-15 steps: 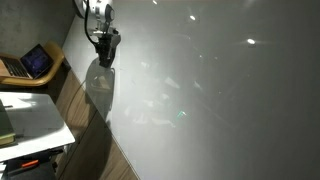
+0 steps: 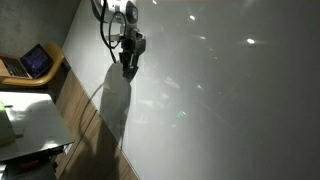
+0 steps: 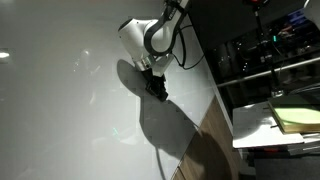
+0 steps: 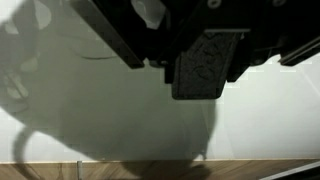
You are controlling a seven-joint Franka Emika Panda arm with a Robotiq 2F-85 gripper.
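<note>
My gripper (image 2: 129,66) is up against a large white glossy board (image 2: 220,90), close to its left side in exterior view 1. From exterior view 2, the gripper (image 3: 156,88) shows at the board's surface, its shadow spread below. A dark block (image 4: 207,66) with a patterned face sits between the fingers in the wrist view, and the fingers are shut on it. Whether the block touches the board cannot be told. The fingertips are plain to see, dark against the pale board in the wrist view.
A white table (image 2: 40,122) stands beside the board, with a wooden strip of floor (image 2: 88,130) between them. A laptop (image 2: 36,62) rests on an orange-brown chair (image 2: 57,56). A pale green-yellow item (image 3: 298,115) lies on the table. Most of the board is clear.
In exterior view 1 the gripper has moved right and slightly down along the board, its shadow travelling with it. The greenish item at the left edge has become brighter.
</note>
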